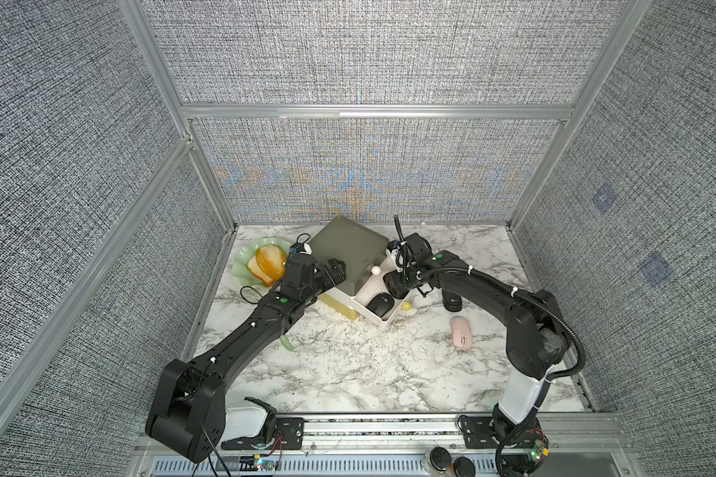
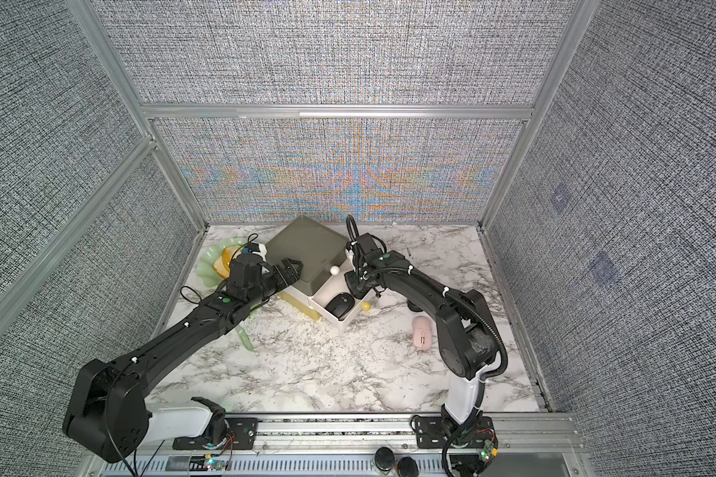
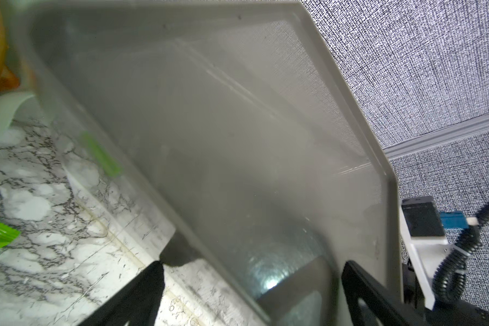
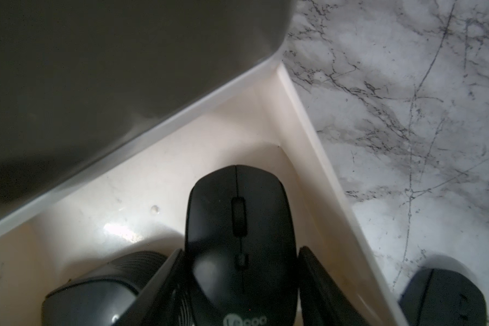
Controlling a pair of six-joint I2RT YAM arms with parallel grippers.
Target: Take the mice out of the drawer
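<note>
The grey-topped cabinet (image 1: 348, 248) has its white drawer (image 4: 320, 157) pulled out, and two black mice lie inside. Around the drawer's far mouse (image 4: 239, 212), beside the side wall, my right gripper has one finger at each flank; whether they grip it cannot be told. The other mouse (image 1: 380, 304) lies free at the drawer's near end, left of the right gripper in the right wrist view. My left gripper is open at the cabinet's top, its fingers spread across a lid edge. Outside, a pink mouse (image 1: 461, 333) and a black mouse (image 1: 452, 300) rest on the table.
A green plate with bread (image 1: 269, 262) stands at the left behind the left arm. A small yellow knob sits on the drawer's front, and a yellow tier is the cabinet's base. The front of the marble table (image 1: 366, 373) is mostly clear.
</note>
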